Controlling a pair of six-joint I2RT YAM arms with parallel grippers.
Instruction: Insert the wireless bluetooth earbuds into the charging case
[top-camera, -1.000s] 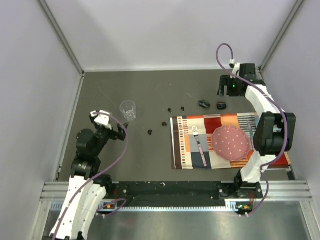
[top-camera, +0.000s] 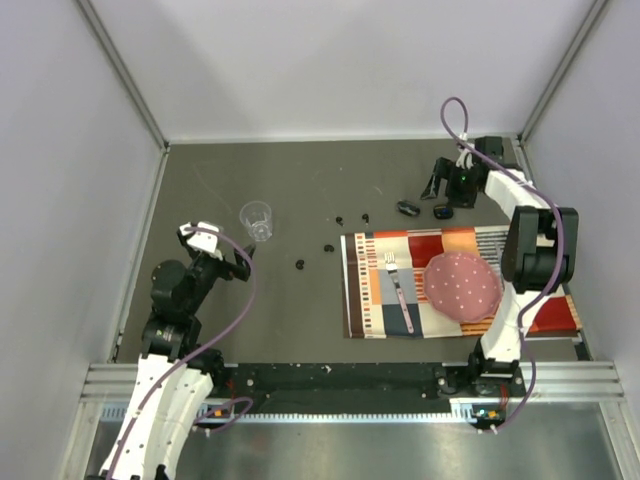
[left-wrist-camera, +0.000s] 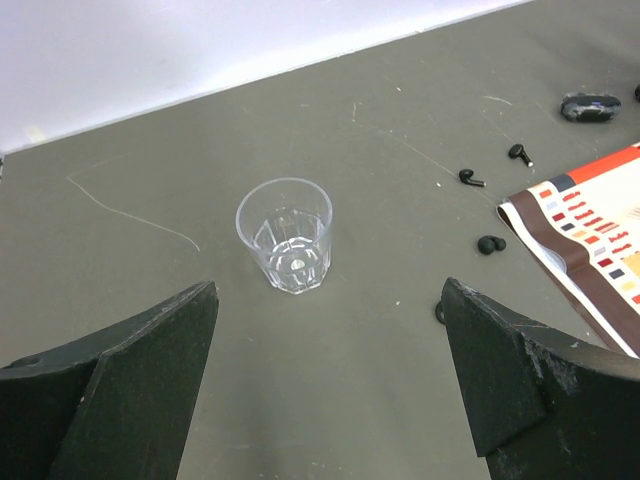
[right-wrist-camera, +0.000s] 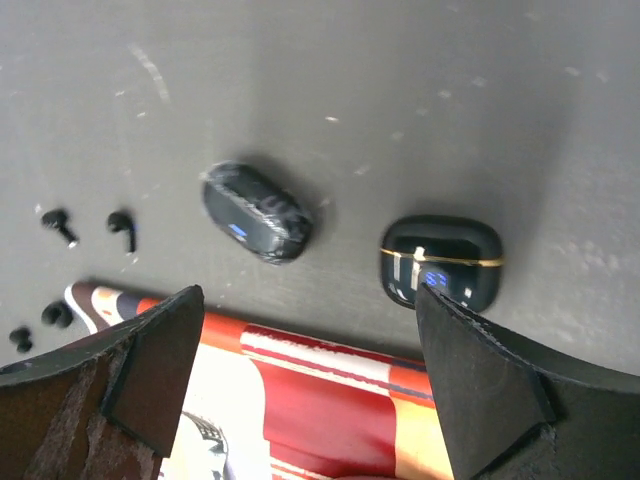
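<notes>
A small black rounded-square case (right-wrist-camera: 440, 262) with a gold seam lies on the grey table, just below my right gripper (top-camera: 440, 185), whose fingers are apart with nothing between them. A glossy black oval case (right-wrist-camera: 256, 212) lies to its left. Several small black earbuds lie loose farther left, among them two with stems (left-wrist-camera: 518, 152). My left gripper (top-camera: 222, 252) stands open and empty at the table's left, facing the scene.
A clear glass (left-wrist-camera: 285, 230) stands left of the earbuds. A striped mat (top-camera: 370, 326) with a fork (top-camera: 398, 295) and pink plate (top-camera: 462, 285) covers the front right. The middle of the table is largely free.
My right gripper has come forward and a little left, down toward the rounded-square case, turning somewhat. The left arm and the objects have not visibly moved.
</notes>
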